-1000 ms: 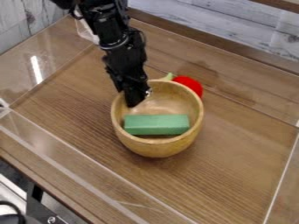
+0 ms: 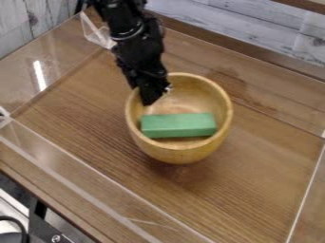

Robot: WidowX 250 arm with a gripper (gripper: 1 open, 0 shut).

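Observation:
A round yellow wooden bowl (image 2: 202,153) sits in the middle of the table, with a green rectangular block (image 2: 178,124) lying inside it. My black gripper (image 2: 150,93) reaches down from the top to the bowl's back-left rim and is shut on it; the fingertips are small and dark, partly hard to make out.
The wooden table (image 2: 260,180) is clear to the right and front of the bowl and to the left. Its edge runs along the lower left, with dark cables below; a pale wall stands behind.
My gripper and the bowl have shifted slightly right, the block with them. The red item that showed behind the bowl's right side is no longer visible.

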